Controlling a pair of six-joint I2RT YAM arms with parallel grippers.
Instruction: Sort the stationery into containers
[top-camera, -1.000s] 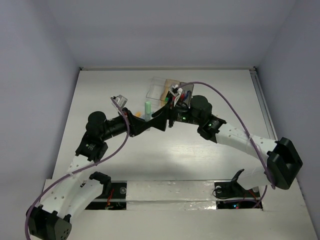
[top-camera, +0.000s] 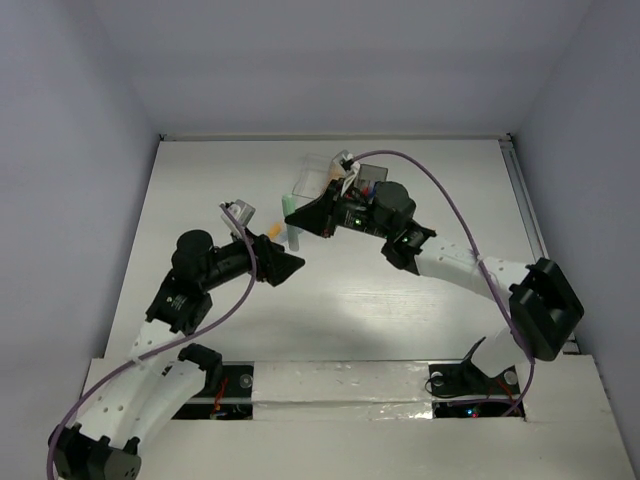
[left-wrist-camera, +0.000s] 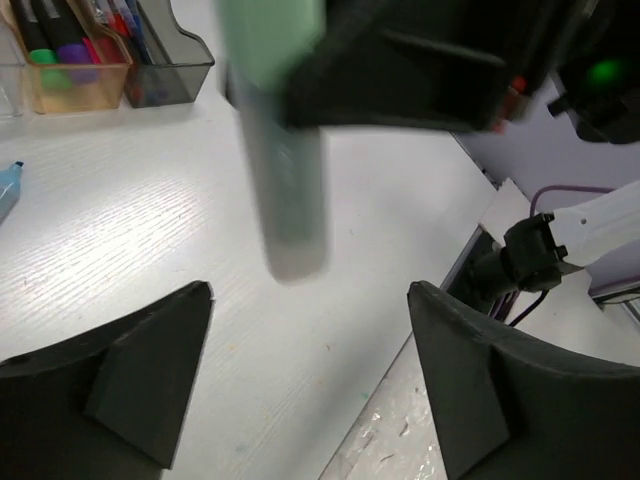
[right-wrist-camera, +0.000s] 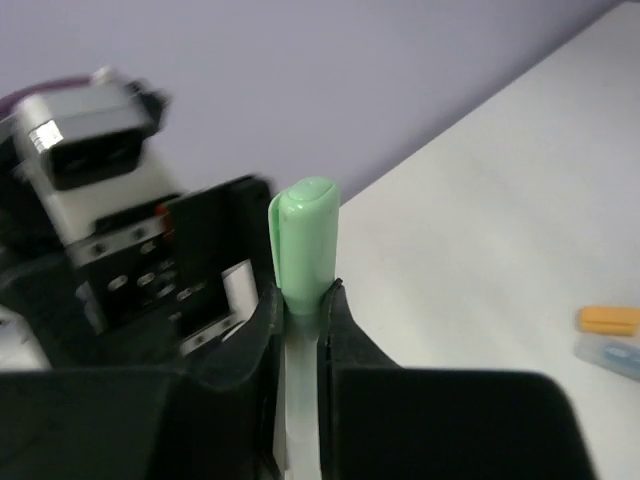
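Note:
Upright in the air between the two arms is a green-capped pen with a clear body, and my right gripper is shut on it around the lower edge of the cap. In the left wrist view the same pen shows blurred, beyond my left gripper. The left fingers stand apart with the pen and the table behind the gap. At the back of the table the clear, orange and grey containers stand together; markers stand in the orange container, and pens in the grey container.
An orange piece and a light-blue item lie on the table near the left arm. An empty clear container stands left of the orange one. The table's right and front areas are free.
The left gripper has opened and drawn slightly away from the pen, down and left. The right gripper has shifted left and up with the pen in it.

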